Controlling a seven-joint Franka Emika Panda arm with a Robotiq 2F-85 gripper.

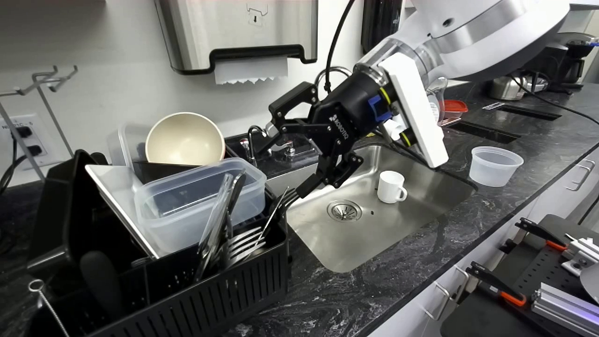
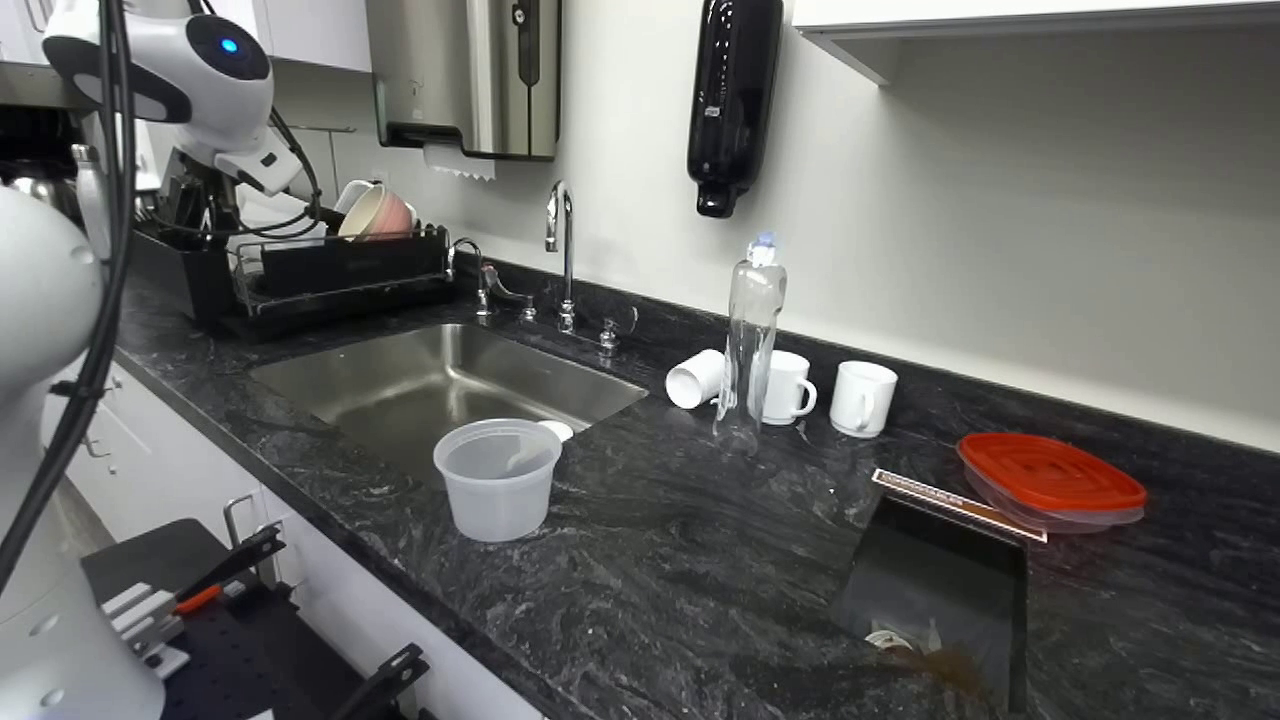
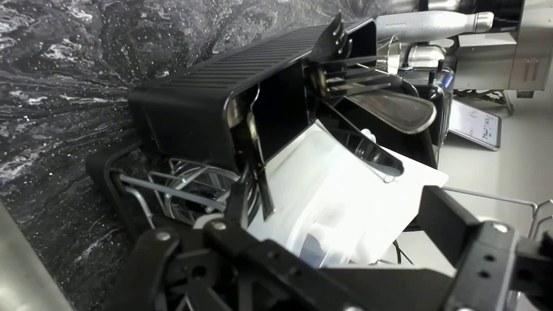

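Note:
My gripper (image 1: 289,160) stands open at the sink-side end of the black dish rack (image 1: 241,292), nothing between its fingers. Its lower finger (image 1: 310,184) is close to a fork (image 1: 289,196) at the rack's corner; whether they touch cannot be told. Several more forks (image 1: 244,245) and knives stand in the utensil holder (image 1: 269,269). From the wrist view, a slim utensil (image 3: 260,176) leans beside the left finger (image 3: 237,202), while a white board (image 3: 357,191) lies beyond the gap. A clear rectangular tub (image 1: 168,196) rests in the rack.
Right of the rack is the steel sink (image 1: 337,247), with a white mug (image 1: 391,186) inside. A clear round tub (image 2: 498,480), a glass bottle (image 2: 753,342) and a red-lidded container (image 2: 1051,472) occupy the counter. The faucet (image 2: 564,252) rises behind the sink.

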